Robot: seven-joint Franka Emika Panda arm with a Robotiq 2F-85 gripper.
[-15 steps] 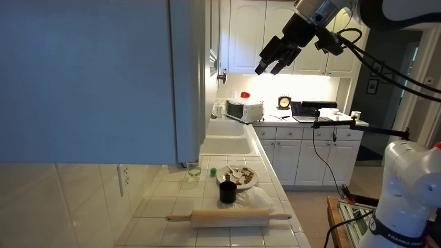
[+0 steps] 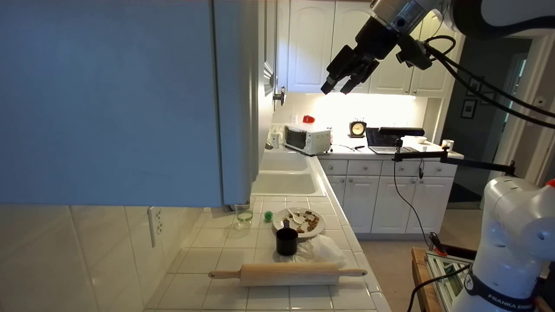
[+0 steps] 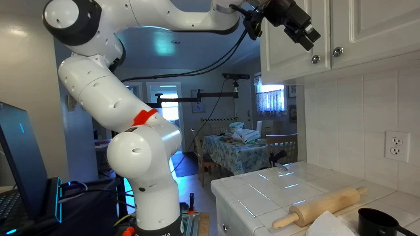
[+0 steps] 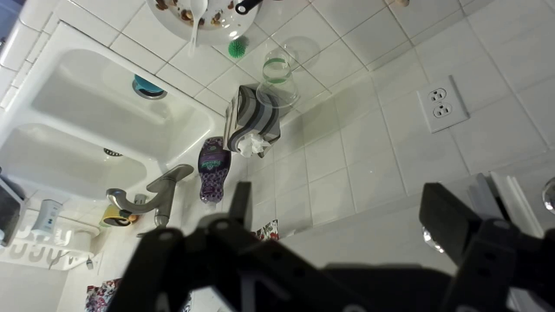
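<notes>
High above the counter, my gripper (image 2: 335,91) stands open with nothing between its fingers; the wrist view shows a wide gap between the two dark fingers. In the second exterior view the gripper (image 3: 311,41) hangs in front of the white cabinet doors (image 3: 299,43), near their round knobs (image 3: 315,59). Far below it on the tiles are a white plate (image 2: 278,220) with food bits and a spoon (image 2: 297,219), a black cup (image 2: 287,242), a wooden rolling pin (image 2: 289,274), a clear glass (image 2: 244,217) and a green spiky ball (image 2: 268,216). The gripper touches none of these.
A crumpled white bag (image 2: 322,250) lies beside the cup. Behind the plate is the double sink (image 4: 112,99) with its faucet (image 4: 165,195), a purple bottle (image 4: 213,169) and a tissue box (image 4: 255,122). A large cabinet (image 2: 114,99) overhangs the counter. Open air surrounds the gripper's near side.
</notes>
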